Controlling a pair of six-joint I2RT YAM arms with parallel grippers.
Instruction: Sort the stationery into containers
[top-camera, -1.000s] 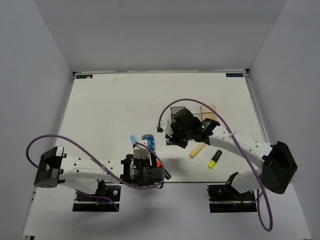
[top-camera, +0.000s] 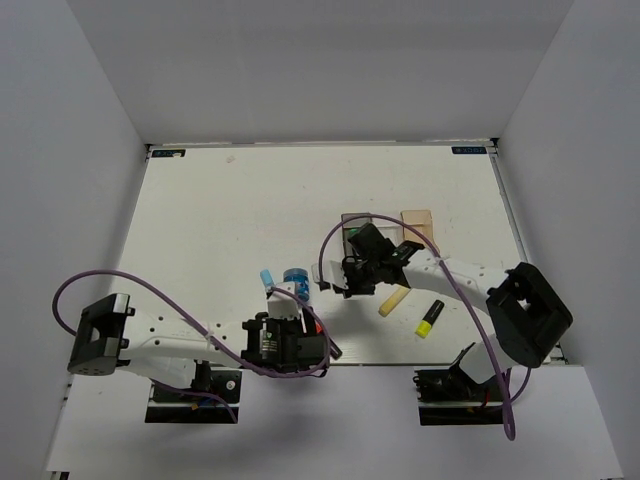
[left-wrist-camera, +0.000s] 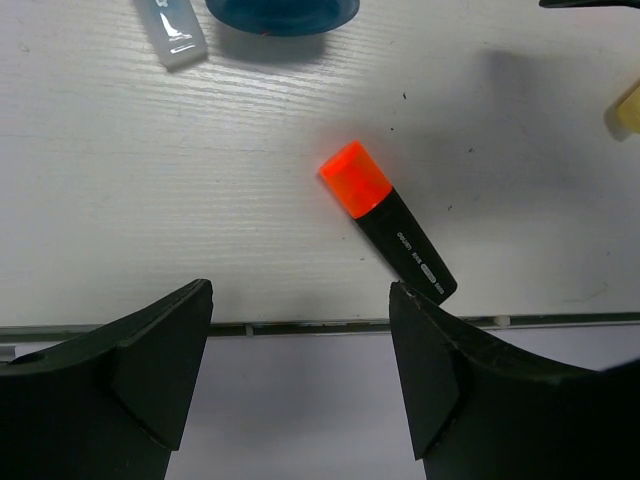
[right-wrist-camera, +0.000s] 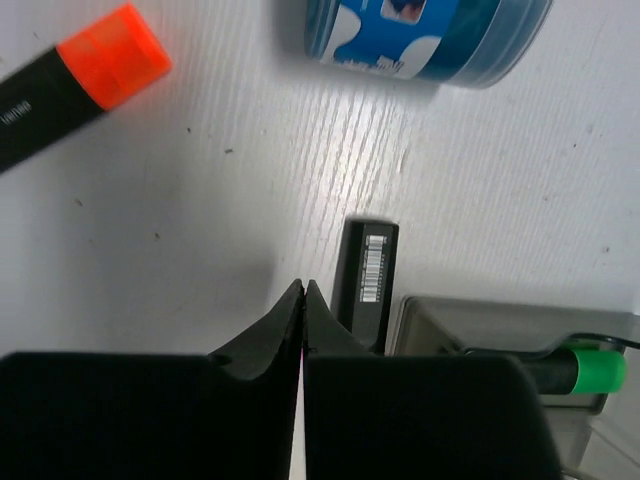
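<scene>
My right gripper is shut, its fingertips meeting with nothing seen between them. Just right of the tips in the right wrist view lies the pink-capped black highlighter, outside the fingers; its cap end is hidden behind the right finger. Close beside it is the grey see-through container, where a green-capped black highlighter rests. My left gripper stands open and empty. Ahead of it an orange-capped black highlighter lies on the table, close to the front edge.
A blue jar lies beside a pale blue tube. On the right are a yellow stick and a yellow-capped highlighter. Behind the right arm stands a brown box. The table's back left is bare.
My right gripper closed next to the pink-capped black highlighter without catching it. The left gripper stayed open.
</scene>
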